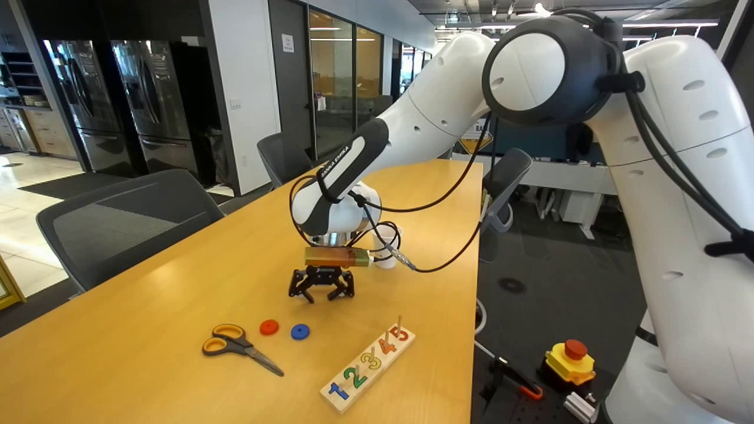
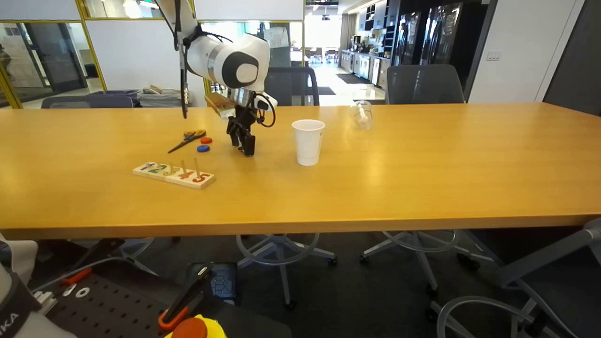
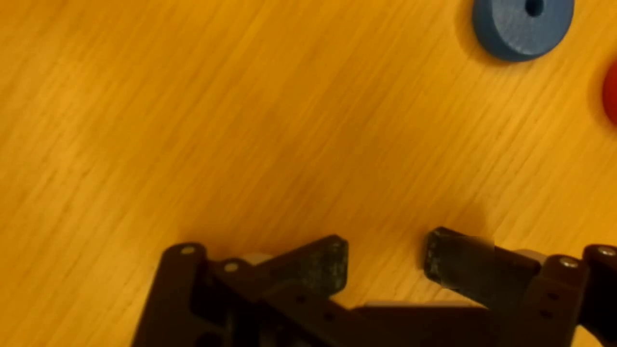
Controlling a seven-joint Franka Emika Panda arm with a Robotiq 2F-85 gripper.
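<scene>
Low over the table, my gripper (image 1: pixel 321 300) is open, and only bare wood shows between its fingertips in the wrist view. A blue ring (image 1: pixel 300 331) lies flat on the table, apart from the gripper, on the side towards the number board in exterior view 1. Close beside it is a red ring (image 1: pixel 268 327). In the wrist view the blue ring (image 3: pixel 523 29) is at the upper right, and the red ring (image 3: pixel 611 95) is cut off by the right edge. The wooden number board (image 1: pixel 369 367), marked 1 to 5, has upright pegs with no rings on them.
Orange-handled scissors (image 1: pixel 240 346) lie left of the rings. A white cup (image 2: pixel 308 142) stands upright behind the gripper, and a clear glass (image 2: pixel 361 115) is farther off. The long table's right half in exterior view 2 is mostly clear.
</scene>
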